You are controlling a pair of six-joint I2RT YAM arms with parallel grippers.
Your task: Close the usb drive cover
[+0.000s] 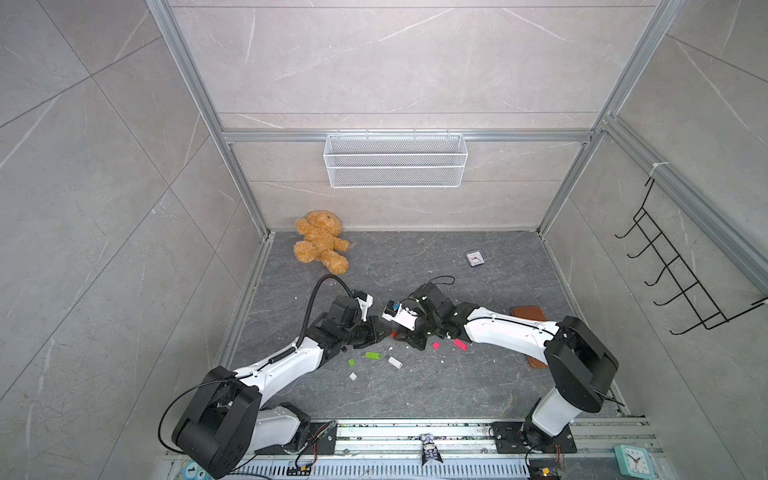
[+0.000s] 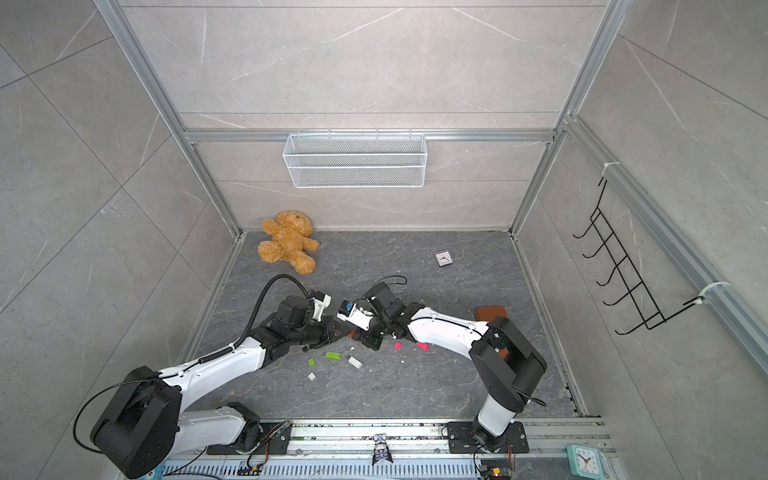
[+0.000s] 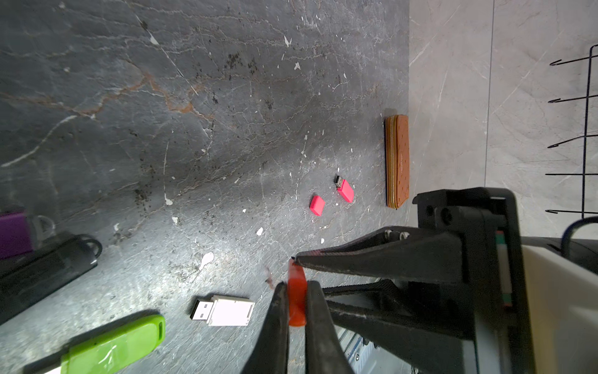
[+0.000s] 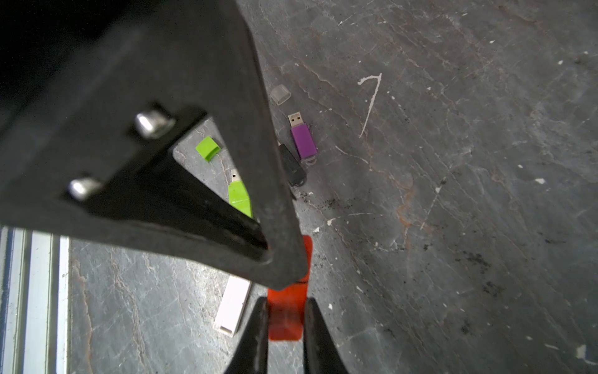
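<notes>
A red usb drive [image 4: 286,314] is held up off the table where the two grippers meet. In the left wrist view the red drive [image 3: 297,305] shows edge-on, and my left gripper is shut on it. My right gripper has its fingertips on either side of the drive's wide body, part open; whether they grip it I cannot tell. No metal plug shows on the red drive. The left fingertips cover part of it in the right wrist view, so the cover joint is mostly hidden.
On the table lie a white drive [image 3: 231,311], green drive [image 3: 115,346], black drive [image 3: 46,274], purple drive [image 4: 304,141] and pink drive [image 3: 345,190]. Loose caps include a green cap [image 4: 208,148] and a pink cap [image 3: 317,205]. A brown wallet [image 3: 398,160] lies to the right. Behind the arms the table is mostly clear.
</notes>
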